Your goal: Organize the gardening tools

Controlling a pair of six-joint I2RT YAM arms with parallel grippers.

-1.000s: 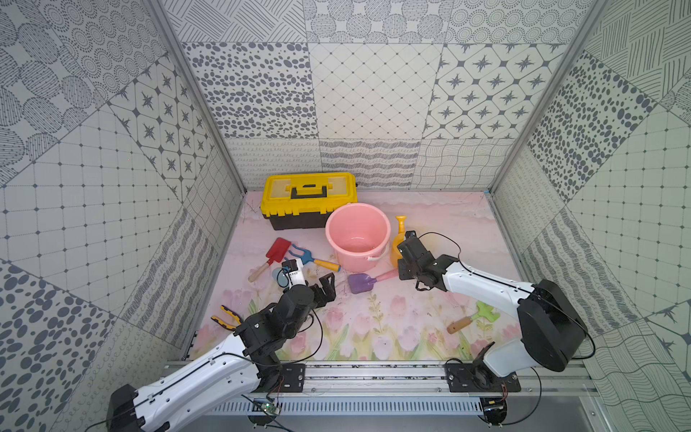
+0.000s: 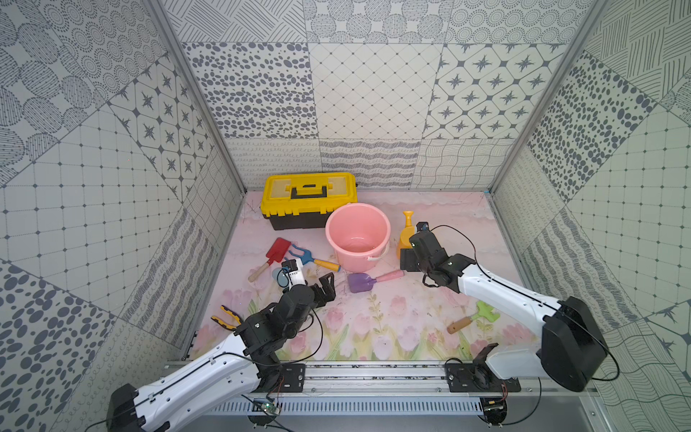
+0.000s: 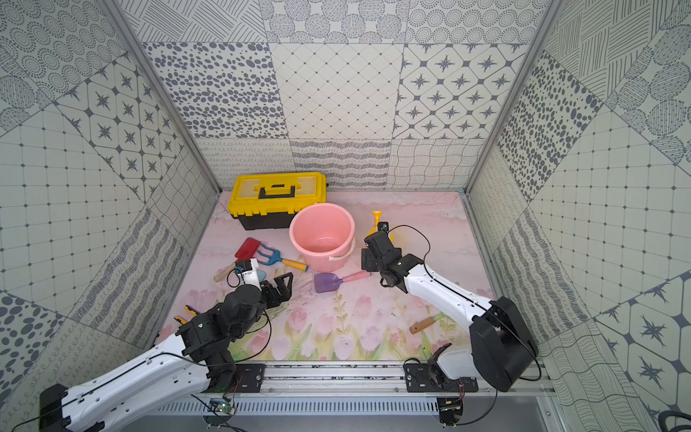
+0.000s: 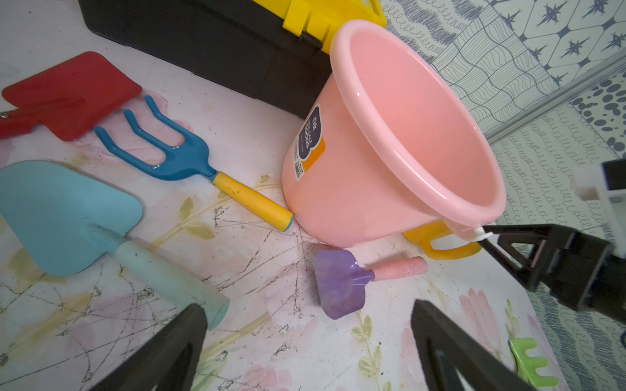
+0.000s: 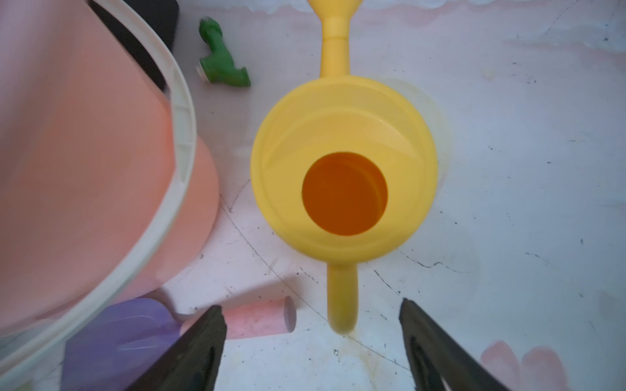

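A yellow watering can stands just right of the pink bucket, its handle toward my right gripper. That gripper is open; its fingers stand either side of the handle end, apparently apart from it. The purple trowel with pink handle lies in front of the bucket. On the left are a blue fork, a red shovel and a light blue trowel. Above the table near these, my left gripper hangs open and empty.
A yellow-lidded black toolbox stands behind the bucket. A small green fitting lies beyond it on the right. Yellow-black pliers lie front left, a green rake front right. The front middle is clear.
The watering can has shifted a little back and right, with my right gripper moving the same way. Since a second ago the right arm has shifted slightly right. The left arm is still.
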